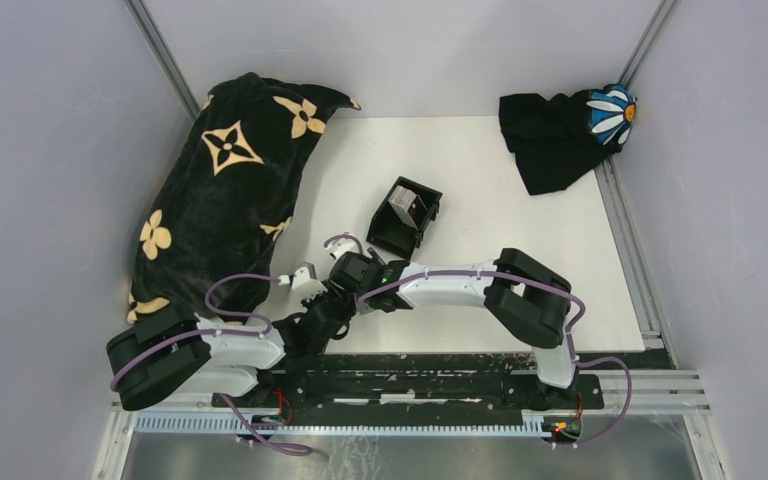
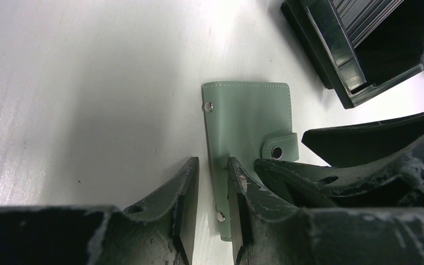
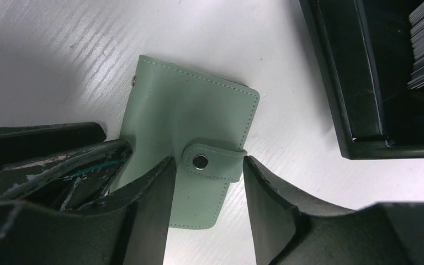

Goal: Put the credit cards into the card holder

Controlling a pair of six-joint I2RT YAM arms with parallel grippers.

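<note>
A green card holder (image 2: 248, 110), its strap snapped shut, lies flat on the white table. In the left wrist view my left gripper is part open at the holder's studded spine, one finger left of the spine and the other over the cover. My right gripper is open, with the snap strap (image 3: 212, 163) showing between its fingertips; contact with the holder cannot be told. Cards (image 1: 406, 204) stand stacked in a black box (image 1: 390, 235) beyond the holder. From above, the arms hide most of the holder.
The two grippers are very close together, with the box just beyond them. A black patterned blanket (image 1: 230, 190) covers the left side, and a dark cloth (image 1: 550, 140) lies at the back right. The table's right side (image 1: 520, 225) is clear except for the dark cloth at the back.
</note>
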